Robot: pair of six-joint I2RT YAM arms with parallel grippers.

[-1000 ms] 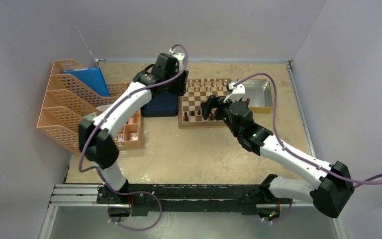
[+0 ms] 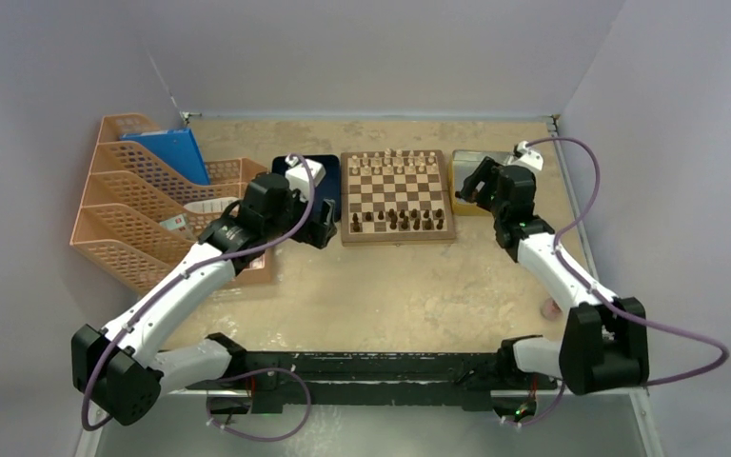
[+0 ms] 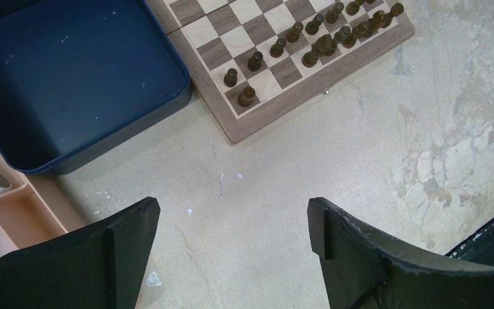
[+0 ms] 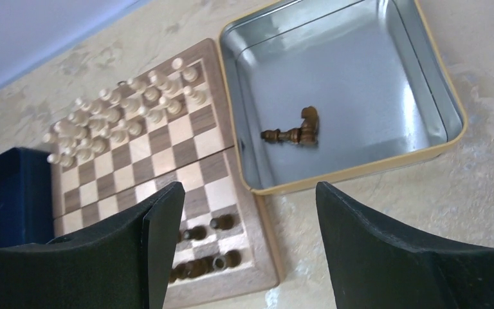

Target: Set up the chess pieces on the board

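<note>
On the wooden chessboard (image 2: 398,200), light pieces (image 4: 128,105) stand along the far side and dark pieces (image 3: 323,44) along the near side. In the right wrist view, two dark pieces (image 4: 306,129) lie inside the grey metal tray (image 4: 360,84) to the right of the board. My right gripper is over the tray's left edge and the board, its fingers apart and nothing between them. The left gripper is open and empty above bare table, in front of the blue tray and the board's near left corner. That blue tray (image 3: 83,71) looks empty.
An orange organizer (image 2: 138,205) with a blue box (image 2: 173,152) fills the table's left side. The near middle of the table (image 2: 381,300) is bare. A small pinkish object (image 2: 550,309) lies at the right.
The right arm has swung right, from over the board to the tray's left side. My left arm came toward the near side and left, away from the board.
</note>
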